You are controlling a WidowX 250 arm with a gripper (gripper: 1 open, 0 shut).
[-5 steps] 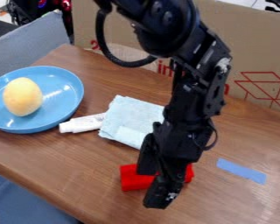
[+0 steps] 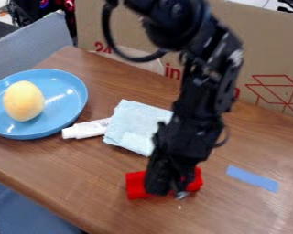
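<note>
The black gripper (image 2: 171, 183) is down at a red oblong object (image 2: 142, 186) lying on the wooden table, its fingers over the middle of it. The view is blurred at the fingers, and I cannot tell whether they hold the red object. A blue plate (image 2: 54, 122) with a pale yellow round object (image 2: 25, 99) on it is at the left. A white tube (image 2: 85, 129) and a folded pale cloth (image 2: 135, 122) lie between plate and gripper.
A strip of blue tape (image 2: 253, 178) lies on the table at the right. A cardboard box wall (image 2: 271, 73) stands behind. The table's front left edge borders a blue-grey area (image 2: 27, 210).
The gripper has shifted slightly up and back in the picture, its tips now on the red object rather than in front of it. Other things are unmoved.
</note>
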